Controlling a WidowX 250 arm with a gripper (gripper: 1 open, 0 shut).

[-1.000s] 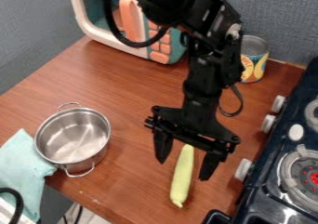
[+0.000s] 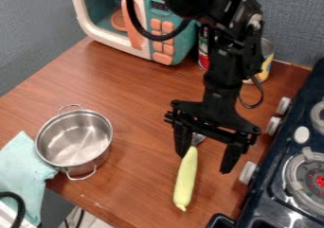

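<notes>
My black gripper (image 2: pixel 206 149) hangs over the wooden table at centre right with its fingers spread wide. Below it, between and under the fingers, lies a long pale yellow-green object (image 2: pixel 185 184), like a corn cob or vegetable, pointing towards the front edge. A small grey piece shows at its upper end, partly hidden by the gripper. Nothing is seen held between the fingers.
A steel pot (image 2: pixel 74 137) stands at left beside a pale blue cloth (image 2: pixel 26 162). A black stove (image 2: pixel 291 156) fills the right. A toy microwave (image 2: pixel 108 14) and cans (image 2: pixel 263 50) stand at the back.
The gripper and arm have shifted slightly right and up in the view, uncovering more of the pale object's upper end. The objects on the table look unmoved.
</notes>
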